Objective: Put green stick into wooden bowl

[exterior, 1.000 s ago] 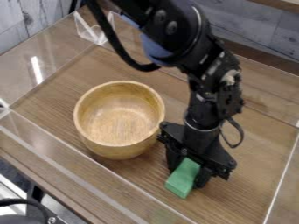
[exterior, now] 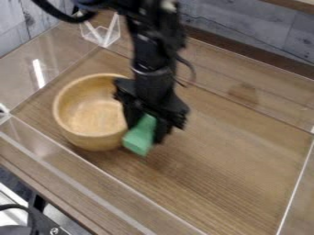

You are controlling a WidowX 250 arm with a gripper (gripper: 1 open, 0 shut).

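Observation:
The green stick (exterior: 143,133) hangs at the right rim of the wooden bowl, and my gripper (exterior: 145,115) is shut on its upper end. Motion blur softens the fingers and the arm. The wooden bowl (exterior: 76,101) stands left of centre, its inside empty where it can be seen. Part of its right side is covered by the gripper. From this angle I cannot tell whether the stick is over the rim or just in front of it.
A clear plastic object (exterior: 101,31) stands at the upper left of the wooden table. Black cables (exterior: 28,213) lie at the lower left corner. The right and front parts of the table are bare.
My gripper has moved left and away from the front edge, carrying the green stick from the table's front middle to the bowl's right rim. The bowl sits further left and back.

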